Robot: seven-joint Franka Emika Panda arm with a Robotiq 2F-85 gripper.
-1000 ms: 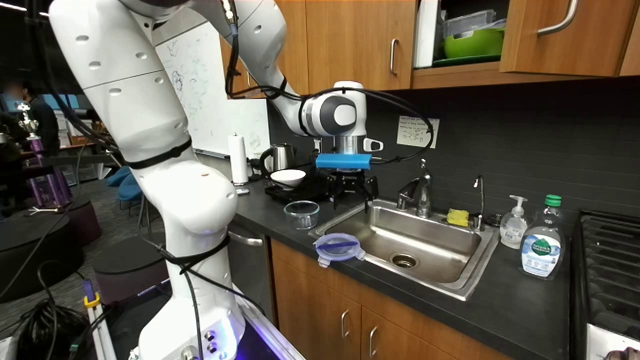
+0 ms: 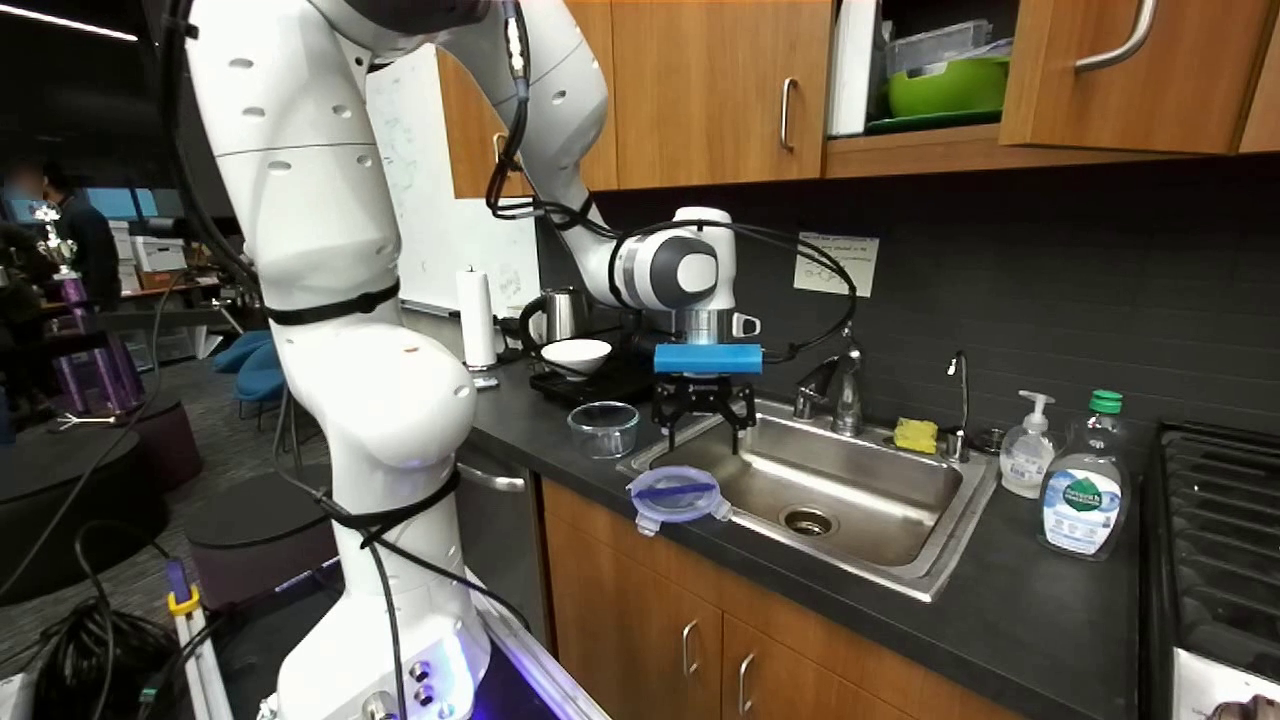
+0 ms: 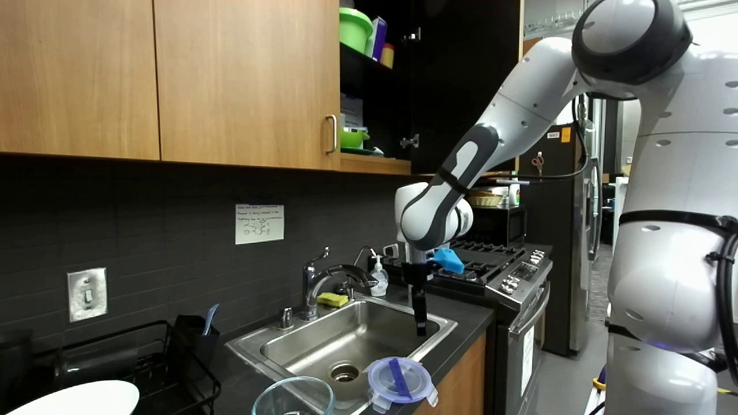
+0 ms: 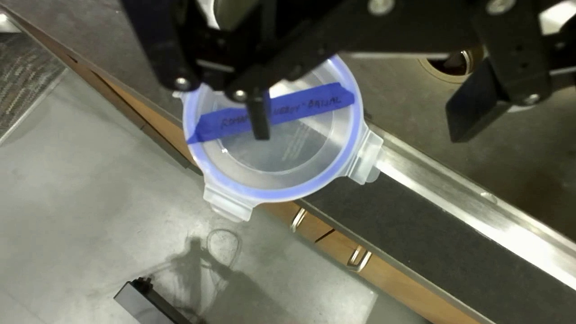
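A round clear lid (image 2: 679,509) with a blue rim and a strip of blue tape lies at the counter's front edge, partly over the sink's left corner. My gripper (image 2: 703,445) hangs above the sink's left side, open and empty. From the wrist, the lid (image 4: 286,148) shows below, with one dark finger (image 4: 261,121) across its taped part and the other finger (image 4: 475,105) well off to the right. A clear glass bowl (image 2: 603,432) stands on the counter left of the sink.
The steel sink (image 2: 924,564) looks empty. Its faucet (image 2: 847,390), a yellow sponge (image 2: 915,434), a soap pump (image 2: 1027,450) and a dish soap bottle (image 2: 1083,486) stand along the back and right. A dish rack with a white bowl (image 2: 576,355) sits back left.
My gripper has come down toward the sink and slightly nearer the counter's front, with the arm leaning forward. It stays open. The lid and glass bowl have not moved.
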